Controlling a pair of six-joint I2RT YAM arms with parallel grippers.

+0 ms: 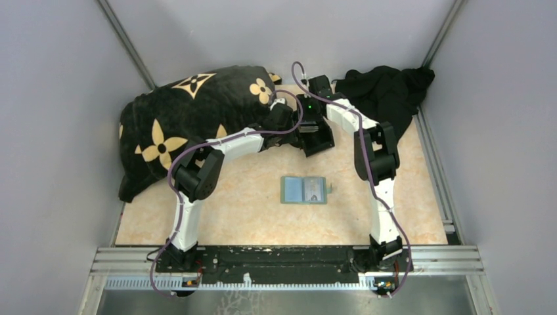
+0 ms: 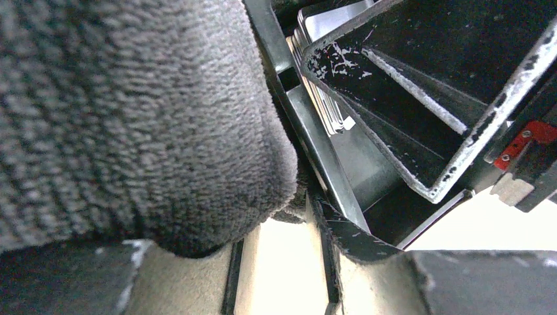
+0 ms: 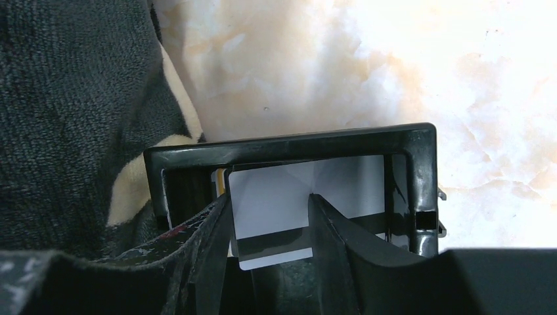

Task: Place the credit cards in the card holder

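Observation:
The open card holder (image 1: 303, 199), with a green rim and two clear pockets, lies flat at mid-table. Several credit cards (image 2: 322, 108) stand stacked inside a black box (image 2: 335, 167). From the right wrist view, a pale card face (image 3: 272, 197) shows inside the box. My right gripper is over the box, its fingers apart on either side of that card face; a firm hold does not show. Against the box's left side is my left gripper, its tips partly covered by the cushion and box edge, so its grip is unclear.
A black cushion (image 1: 190, 125) with cream flowers fills the left back and presses near the left gripper. Black cloth (image 1: 378, 95) lies at the back right. The table around the card holder is clear.

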